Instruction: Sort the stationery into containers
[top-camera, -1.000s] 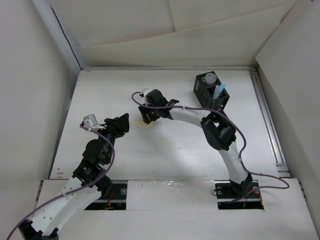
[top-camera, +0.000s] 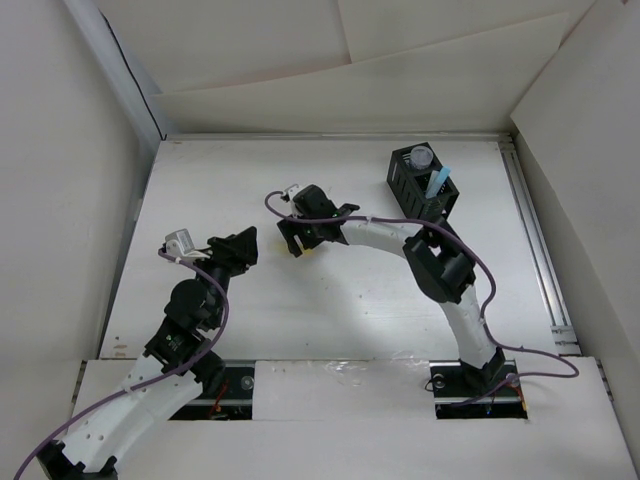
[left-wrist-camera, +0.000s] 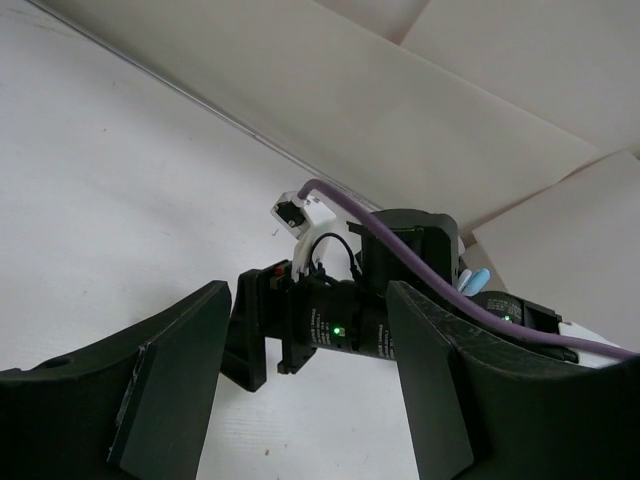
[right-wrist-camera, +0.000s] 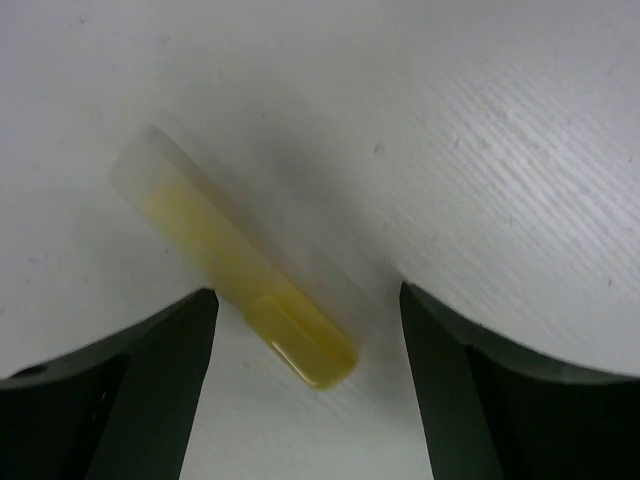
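Note:
A translucent stick with a yellow filling (right-wrist-camera: 245, 270) lies on the white table in the right wrist view, slanting between the open fingers of my right gripper, which is low over it. In the top view that gripper (top-camera: 298, 240) covers most of the yellow piece. My left gripper (top-camera: 240, 250) hangs at the front left, apart from it; in the left wrist view its fingers (left-wrist-camera: 165, 390) stand apart with nothing seen between them.
A black divided container (top-camera: 404, 190) at the back right holds a clear cup and light blue items. The table's back left and centre front are clear. The right arm reaches across the right of the table.
My right gripper has shifted slightly toward the front of the table over the yellow stick. The left arm looks unchanged.

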